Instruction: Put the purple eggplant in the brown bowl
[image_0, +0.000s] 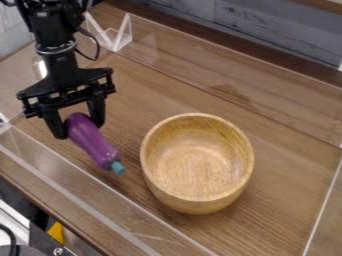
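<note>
The purple eggplant (91, 142) has a teal stem end that points down and right, toward the bowl. My gripper (80, 122) is shut on its upper end, with black fingers (98, 104) on either side. The eggplant hangs tilted, its stem tip close to the bowl's left rim but apart from it. Just to the right sits the brown bowl (151, 150), round, light tan and empty. How high the eggplant is above the table is hard to judge from this angle.
A clear plastic-looking piece (115, 34) stands behind the arm at the upper left. Bare wooden table (247, 85) spreads behind and right of the bowl. Cables and a yellow item (56, 232) lie past the table's edge at the lower left.
</note>
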